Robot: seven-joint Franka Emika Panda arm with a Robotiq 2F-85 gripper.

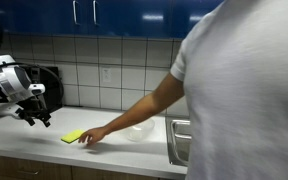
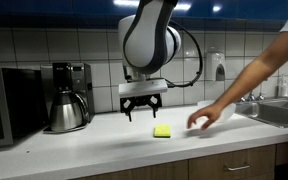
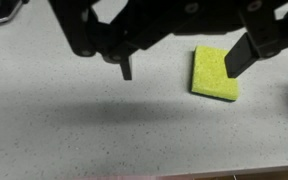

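Observation:
A yellow sponge with a dark underside lies flat on the white counter. In exterior view 2 the sponge is a little right of my gripper, which hangs above the counter. My gripper is open, with its fingers spread wide and nothing held. The wrist view shows the sponge partly behind the right-hand finger, lower than the fingers. A person's hand reaches over the counter close to the sponge, apparently not gripping it.
A clear bowl stands beyond the person's forearm. The person's body hides most of the sink. A coffee maker and a microwave stand left in exterior view 2. Front counter is bare there.

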